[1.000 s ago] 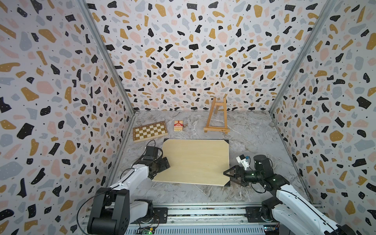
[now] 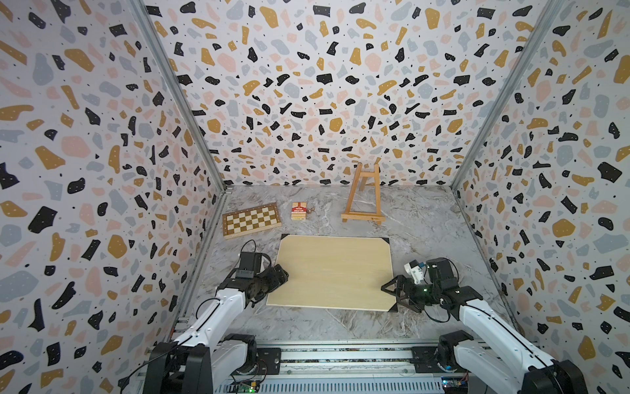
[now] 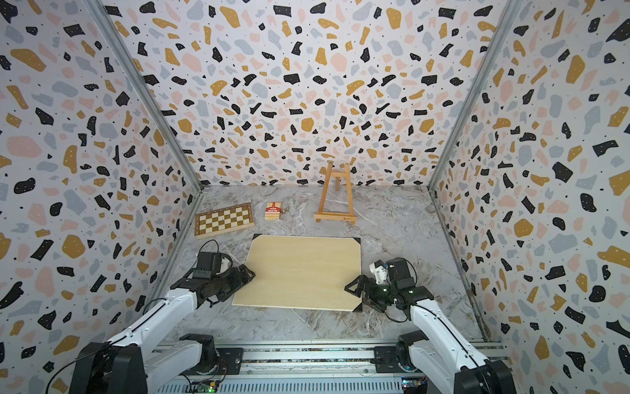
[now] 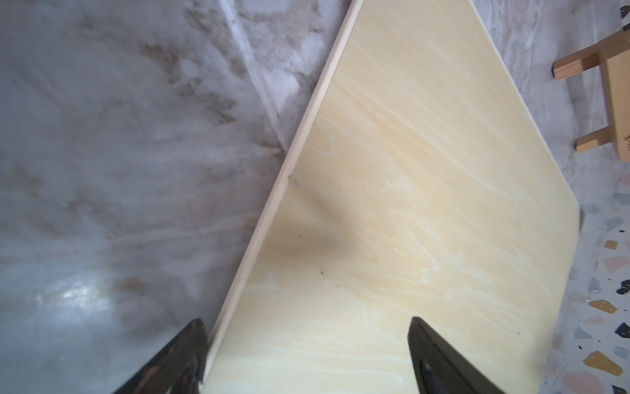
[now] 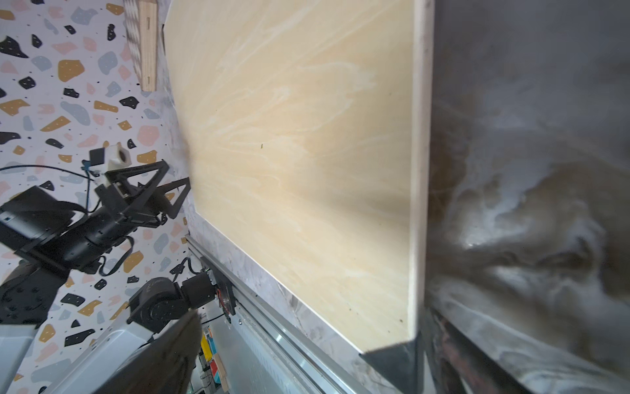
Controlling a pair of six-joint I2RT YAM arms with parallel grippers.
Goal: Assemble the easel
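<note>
The wooden easel [image 2: 362, 214] [image 3: 334, 216] stands upright at the back, right of centre; part of it shows at the right of the left wrist view. A pale plywood board [image 2: 331, 269] [image 3: 295, 269] with dark corner pieces lies flat in the middle. My left gripper [image 2: 279, 275] [image 3: 246, 275] is at the board's left edge, fingers apart, the raised rim [image 4: 269, 210] running beside its left finger. My right gripper [image 2: 394, 285] [image 3: 357, 284] is open at the board's near right corner, the board's edge [image 5: 420, 164] running between its fingers; I cannot tell that it grips anything.
A checkered board [image 2: 251, 216] [image 3: 223, 218] lies at the back left, with a small red and cream box [image 2: 299, 208] [image 3: 273, 208] to its right. The marble table is otherwise clear at the back right. Terrazzo-patterned walls enclose three sides.
The plywood board has shifted to the right by a little. Both grippers have moved slightly rightward with it. The easel and small items are unmoved.
</note>
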